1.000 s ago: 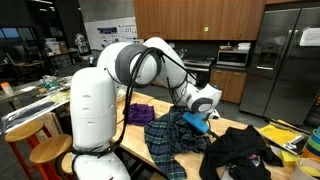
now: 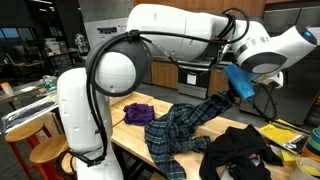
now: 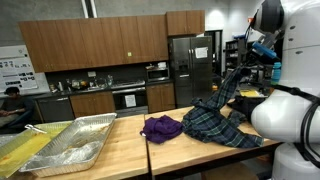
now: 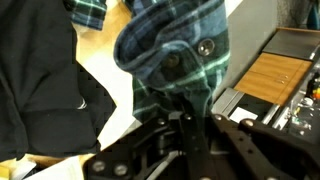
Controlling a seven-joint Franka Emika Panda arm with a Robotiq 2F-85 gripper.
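A dark green and navy plaid cloth point(image 2: 172, 135) is spread over the wooden table, one part of it pulled up off the surface. My gripper is shut on that raised part, which fills the space at its fingers in the wrist view. In exterior view 1 the gripper point(image 2: 237, 97) hangs above the table, behind a black cloth, and the lifted plaid point(image 2: 205, 108) slopes up toward it. In exterior view 2 the plaid cloth point(image 3: 215, 125) rises to the right toward the arm. Two dark buttons point(image 4: 173, 60) show on the held cloth.
A black cloth point(image 2: 238, 150) lies crumpled at the right of the table, and a purple cloth point(image 2: 139, 114) at the left. Yellow items point(image 2: 280, 134) sit at the right edge. Stools point(image 2: 48, 150) stand beside the table.
The arm has risen and swung right from low over the plaid cloth. Part of the cloth has been drawn up with the gripper, while the black and purple cloths have stayed put.
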